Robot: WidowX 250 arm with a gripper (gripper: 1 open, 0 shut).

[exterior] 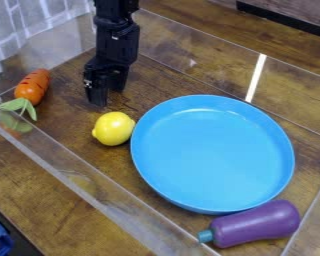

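Note:
The black robot arm reaches down from the top, its gripper (104, 83) open low over the wooden surface, between an orange carrot (32, 87) with green leaves at the left and a yellow lemon (113, 128) below it. A large blue plate (212, 152) fills the right middle. Nothing shows between the fingers.
A purple eggplant toy (254, 224) lies below the plate at bottom right. A clear plastic wall runs along the left side. The wood at the upper right is bare, crossed by a white strip.

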